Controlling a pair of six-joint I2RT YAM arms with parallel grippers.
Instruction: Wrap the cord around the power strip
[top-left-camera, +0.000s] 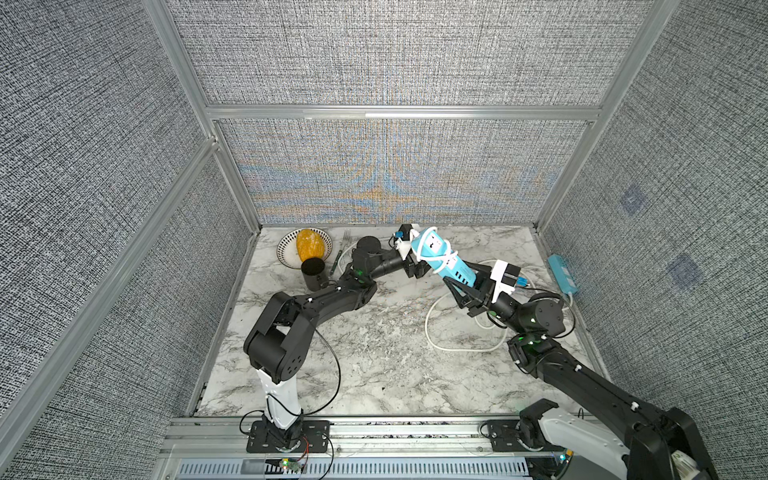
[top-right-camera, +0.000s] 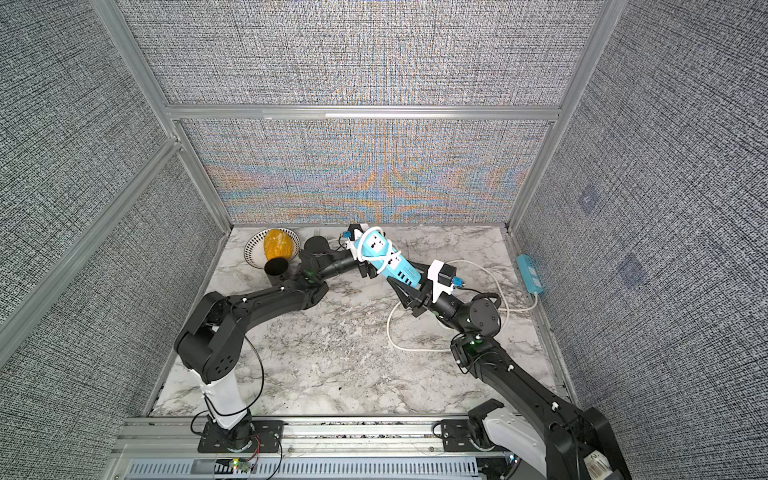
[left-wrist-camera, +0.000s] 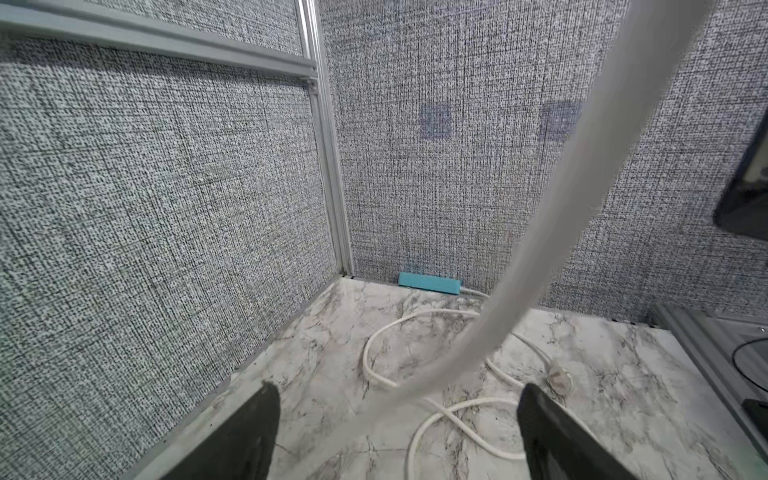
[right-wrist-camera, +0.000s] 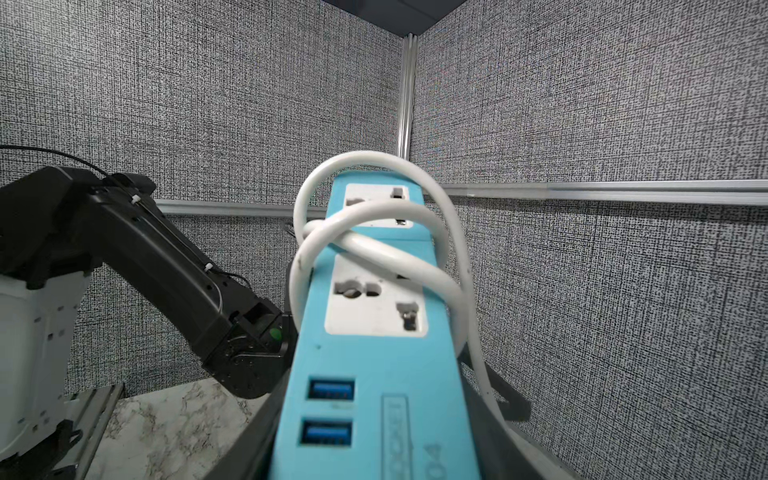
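Observation:
A light-blue power strip, tilted up with its sockets showing, is held above the table by my right gripper, shut on its near end. Loops of white cord cross one another around its far half. My left gripper is at that far end, partly hidden by the strip in the top views. In the left wrist view, its dark fingers stand well apart, and a blurred white cord sweeps close in front of the camera. Whether cord lies between those fingers I cannot tell.
Another blue block with a white cable lies against the right wall. Loose white cable loops over the table under the right arm. At the back left are a patterned bowl, an orange item and a dark cup. The middle front is clear.

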